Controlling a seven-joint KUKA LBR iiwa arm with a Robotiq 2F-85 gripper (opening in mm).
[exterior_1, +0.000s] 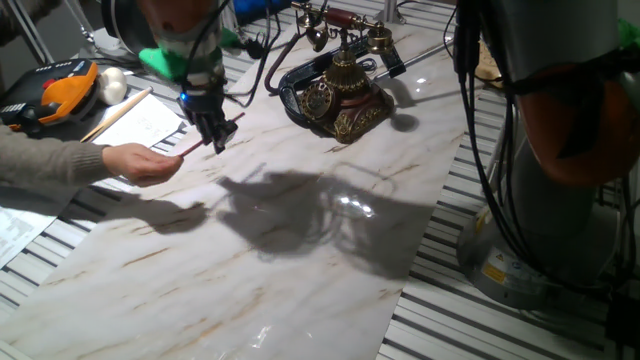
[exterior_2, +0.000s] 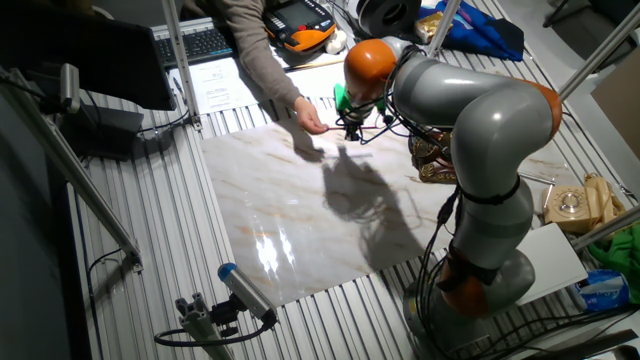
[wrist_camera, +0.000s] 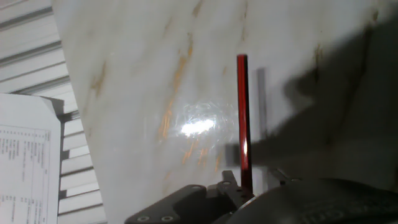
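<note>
My gripper (exterior_1: 218, 140) hangs over the left part of the marble-patterned board, close to a person's hand (exterior_1: 143, 165). A thin dark red pencil (exterior_1: 191, 150) runs from the hand's fingertips to my gripper, and its far end sticks out past the fingers on the other side. In the wrist view, the red pencil (wrist_camera: 243, 112) rises from between my fingers at the bottom edge, with its free end clear above the board. My gripper's fingers show there, open around the pencil with a gap on its right, so it is not gripping the pencil. The hand (exterior_2: 310, 117) also shows in exterior view 2.
An ornate old-style telephone (exterior_1: 345, 100) stands behind and right of my gripper. An orange and black device (exterior_1: 50, 95) and paper sheets (exterior_1: 140, 122) lie to the left. A beige telephone (exterior_2: 572, 205) sits beyond my arm's base. The board's front (exterior_1: 200, 300) is clear.
</note>
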